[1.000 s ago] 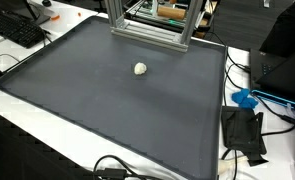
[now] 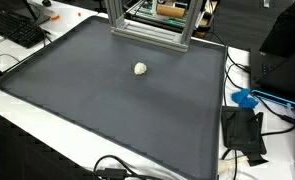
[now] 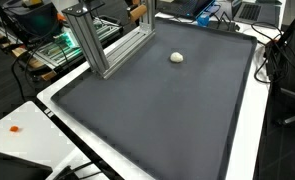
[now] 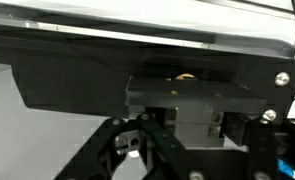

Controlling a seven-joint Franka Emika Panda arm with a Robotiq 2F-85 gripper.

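Observation:
A small, pale, roundish object (image 2: 140, 69) lies on the dark grey mat (image 2: 107, 110), towards its far side. Exterior view 2 shows this same pale object (image 3: 176, 57) near the mat's far edge. Only the wrist view takes in my gripper, whose dark fingers rise from the bottom edge. A grey block-like piece (image 4: 192, 97) lies across the front of the fingers. It is too dark to tell whether they touch it or what is between them.
A metal frame (image 2: 152, 33) stands at the mat's back edge. A keyboard (image 2: 17, 28) is at the far left. A blue item (image 2: 244, 98), a black pouch (image 2: 242, 130) and cables lie on the right. Most of the mat is bare.

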